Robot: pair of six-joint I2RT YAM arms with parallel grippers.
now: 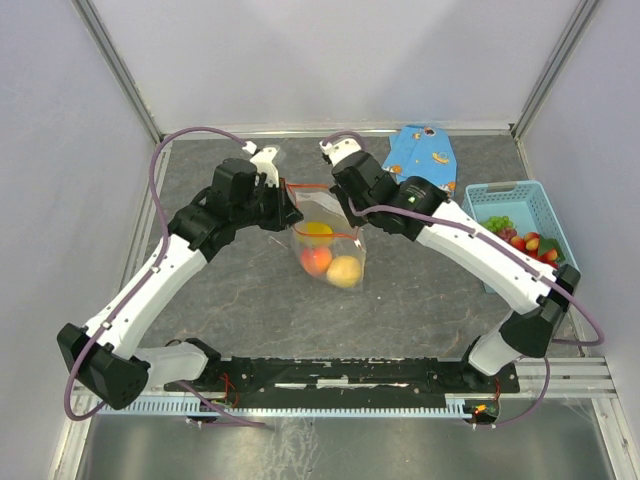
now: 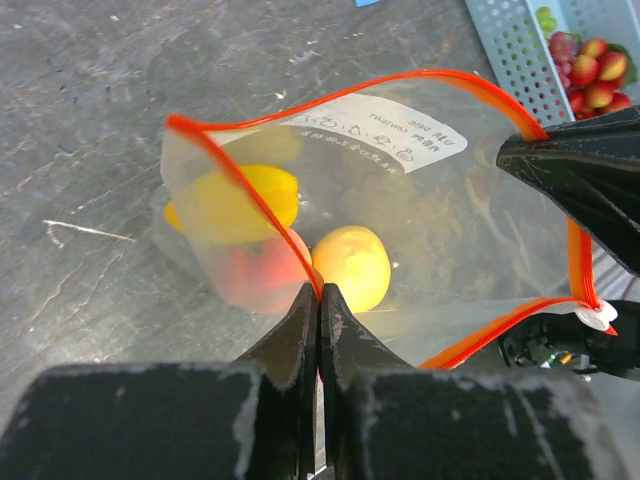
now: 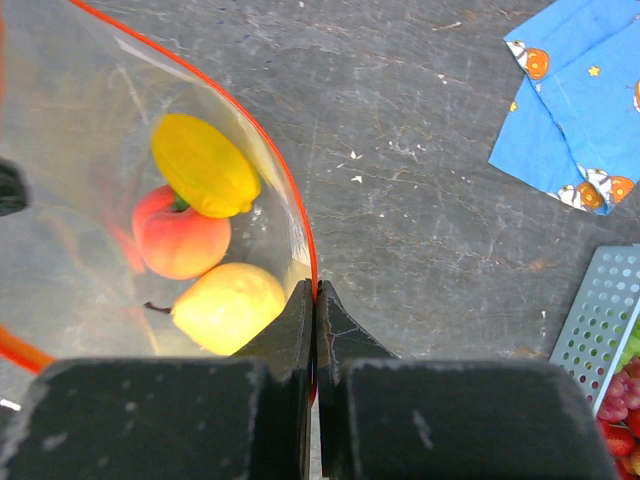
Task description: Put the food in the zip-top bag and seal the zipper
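A clear zip bag with orange zipper edges point(image 1: 328, 236) hangs between my grippers, holding a yellow fruit point(image 3: 203, 160), a peach point(image 3: 180, 237) and a pear point(image 3: 228, 306). My left gripper is shut on one zipper edge; my right gripper is shut on the opposite edge. The bag's mouth gapes between them. The bag's lower part shows below both grippers in the top view.
A blue basket of fruit point(image 1: 480, 200) stands at the right. A blue patterned cloth point(image 1: 420, 160) lies at the back right. The grey mat point(image 1: 220, 300) is clear around the bag.
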